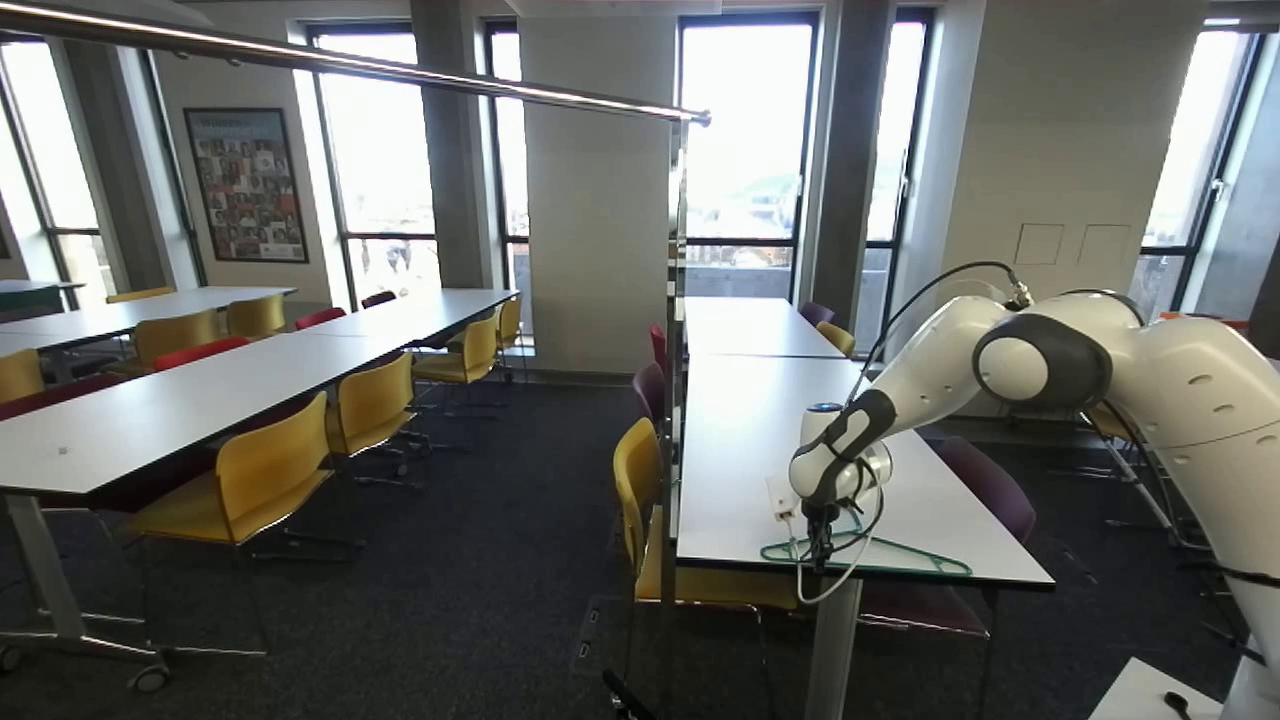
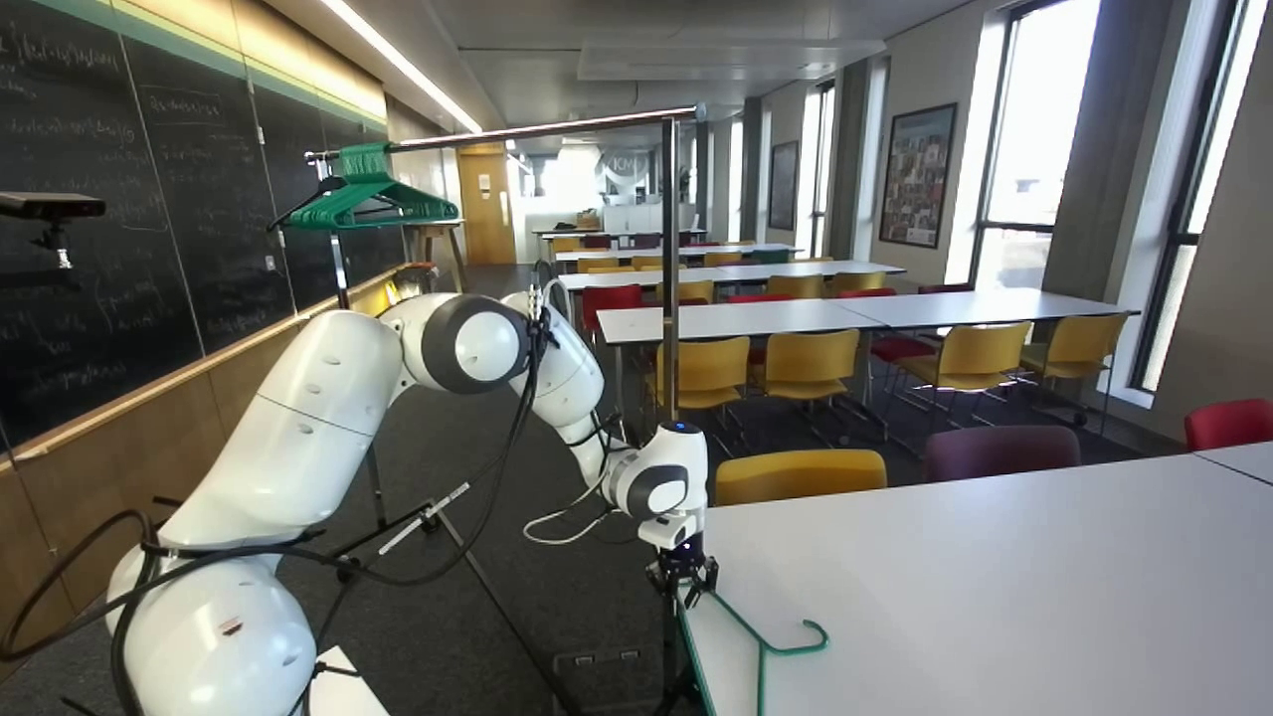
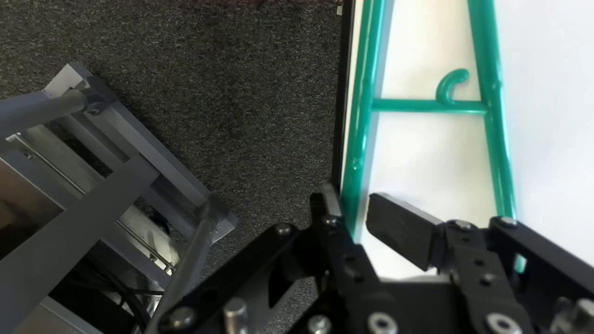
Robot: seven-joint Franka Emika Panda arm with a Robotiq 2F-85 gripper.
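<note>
A green hanger [image 2: 761, 674] lies flat on the white table [image 2: 1014, 597], its long bar along the table's edge. In the wrist view that bar [image 3: 364, 111] runs down between the fingers of my gripper. My gripper is part open, with one finger over the table's edge and the other finger [image 3: 401, 225] over the tabletop. Some white table shows between the bar and that inner finger. From the side, the gripper [image 1: 821, 554] is low at the near table edge. The hanger's hook [image 3: 452, 83] points inward over the table.
A metal clothes rack [image 2: 525, 135] stands behind the arm, with several green hangers [image 2: 370, 203] on its rail. Its upright post [image 2: 670, 274] is close behind the gripper. Chairs [image 1: 636, 492] line the table's side. Beyond the hanger, the tabletop is clear.
</note>
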